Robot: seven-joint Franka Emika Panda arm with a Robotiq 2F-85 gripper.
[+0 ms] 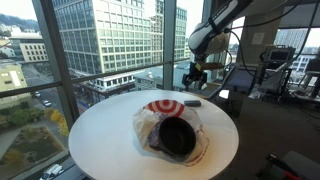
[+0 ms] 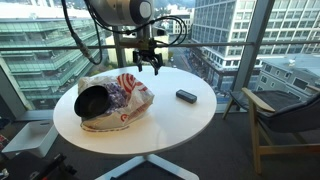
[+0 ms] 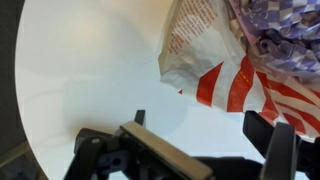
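A black bowl (image 1: 179,138) lies tipped on its side on a crumpled white and red plastic bag (image 2: 128,88), its dark mouth turned toward the first exterior camera. My gripper (image 2: 147,71) hangs in the air above the table, beyond the bag and clear of the bowl. Its two black fingers (image 3: 271,138) stand wide apart in the wrist view, with nothing between them. Below it, that view shows the bag's striped plastic and a purple-grey patterned cloth (image 3: 285,45); the bowl is out of that frame.
The round white table (image 1: 100,140) has broad free room on one side. A small dark block (image 2: 186,96) lies on it, apart from the bag. A wooden armchair (image 2: 275,120) stands beside the table, and large windows rise behind.
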